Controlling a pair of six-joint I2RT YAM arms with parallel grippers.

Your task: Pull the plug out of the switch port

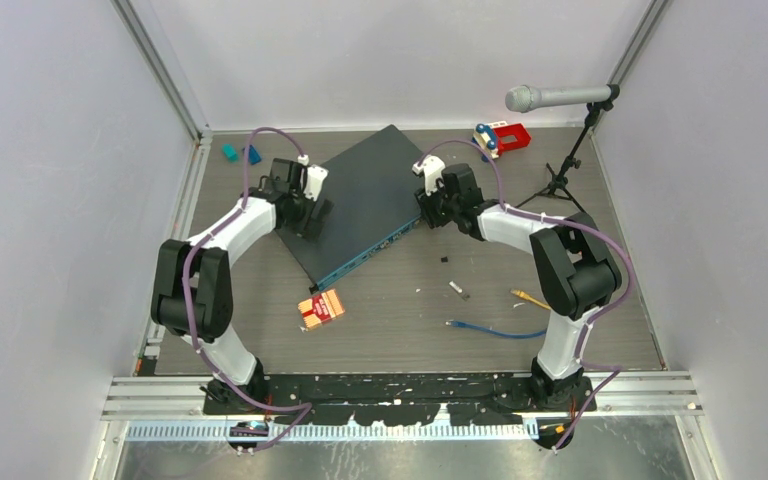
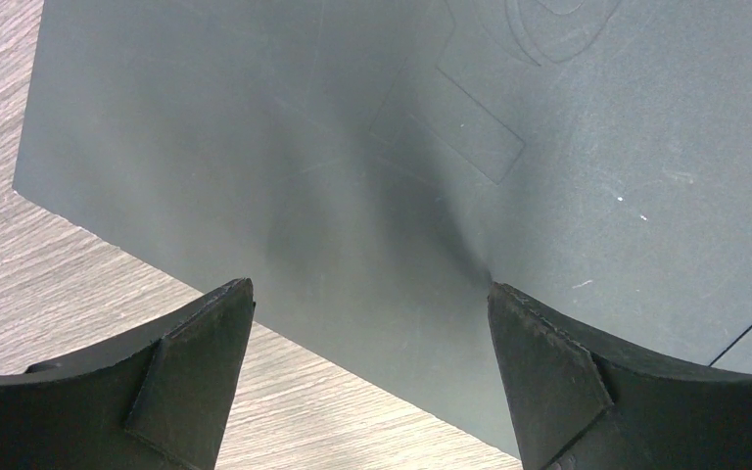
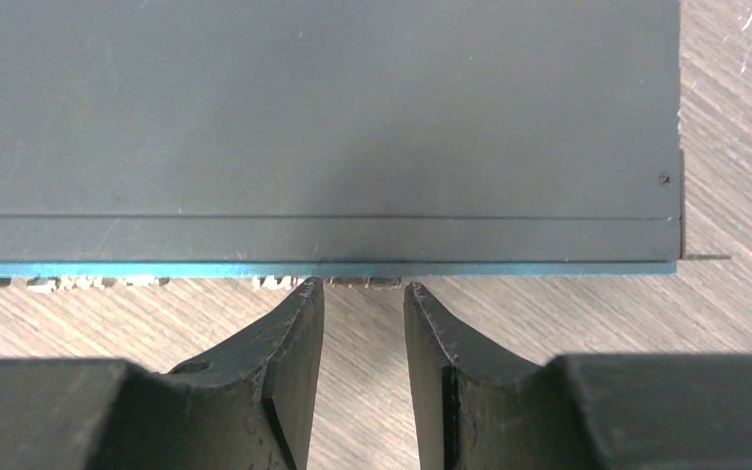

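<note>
The dark flat switch (image 1: 360, 180) lies diagonally on the table, its blue port edge (image 1: 365, 255) facing the front right. My left gripper hangs over the switch's top with its fingers apart, nothing between them. My right gripper is at the port edge near one end of the switch, fingertips a short way apart over small metal ports (image 3: 284, 282). I cannot make out a plug between them.
A red-and-white pack (image 1: 321, 309), blue cable (image 1: 495, 330) and yellow cable (image 1: 525, 296) lie in front. A red toy (image 1: 510, 137) and microphone stand (image 1: 560, 180) are at the back right. Table strewn with small things surrounds the switch.
</note>
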